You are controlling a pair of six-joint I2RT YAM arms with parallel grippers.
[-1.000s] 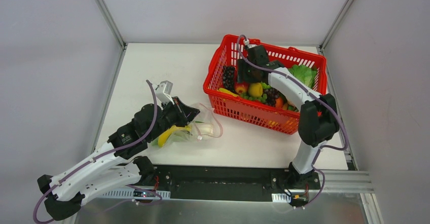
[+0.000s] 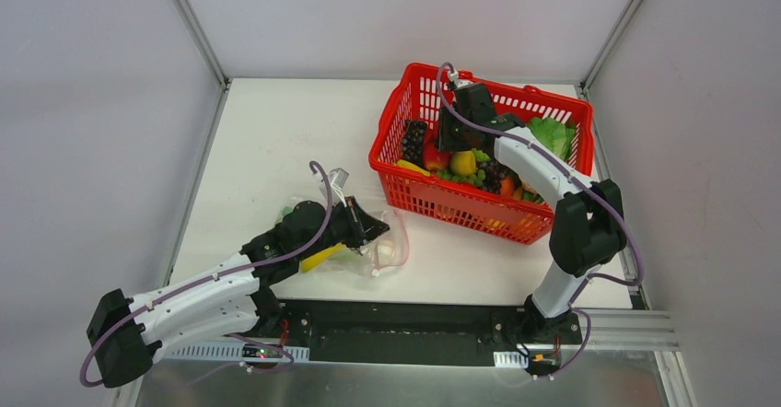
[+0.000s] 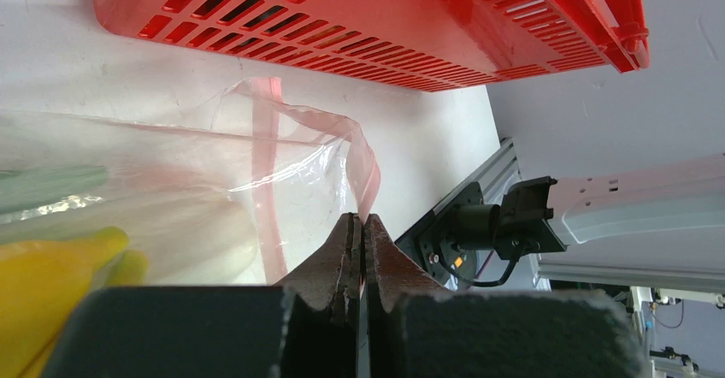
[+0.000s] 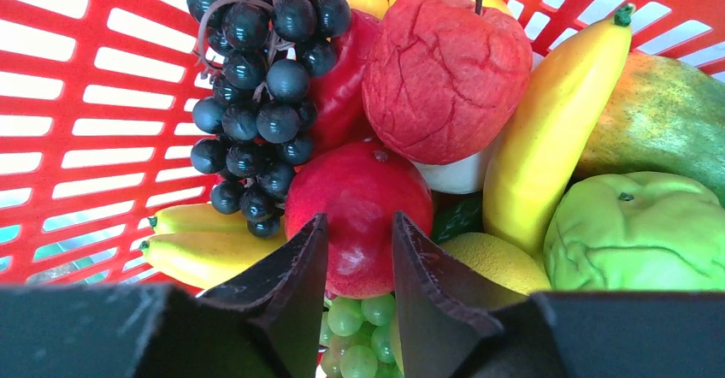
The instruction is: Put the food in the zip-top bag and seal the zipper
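A clear zip top bag with a pinkish seal strip and lip lies on the table, its mouth toward the right. Through its film show a yellow food item, something long and green and a pale piece. My left gripper is shut above the bag's mouth. The bag's lip runs down to its fingertips; whether film is pinched there cannot be told. Inside the red basket, my right gripper has its fingers moderately apart over a red pomegranate, and whether they grip it is unclear.
The red basket stands at the back right, full of food: black grapes, a wrinkled red apple, a banana, a green cabbage. The table's back left is bare.
In the top view my left gripper has moved right and toward the near edge, over the bag's mouth, and the bag's lip has shifted slightly. My right arm has drifted a little to the right.
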